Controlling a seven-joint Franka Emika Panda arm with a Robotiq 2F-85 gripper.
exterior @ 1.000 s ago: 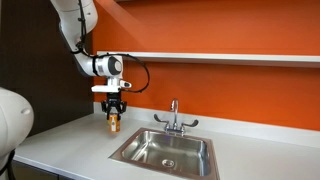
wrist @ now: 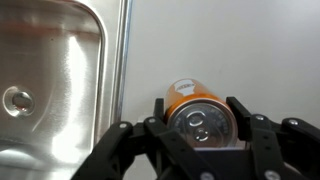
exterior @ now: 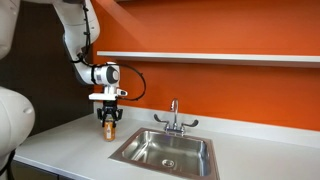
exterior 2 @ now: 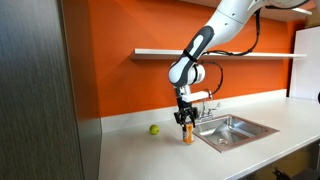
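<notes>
An orange can (exterior: 110, 131) stands upright between the fingers of my gripper (exterior: 109, 118), left of the sink. From above, the wrist view shows the silver top of the can (wrist: 201, 124), with black fingers (wrist: 160, 110) closed against either side. In the second exterior view the can (exterior 2: 188, 134) is at or just above the counter, below my gripper (exterior 2: 186, 119). Whether its base touches the surface cannot be told.
The steel sink (exterior: 126, 153) and its faucet (exterior: 175, 115) are to the right of the can. A green round object (exterior 2: 154, 129) sits at the back of the counter (exterior 2: 140, 155). Open counter surrounds the can on its other sides. A white shelf (exterior: 220, 59) runs along the orange wall.
My gripper and the can have moved down and slightly left in the first exterior view, closer to the counter. The can has stayed in its grasp. The sink has not moved.
</notes>
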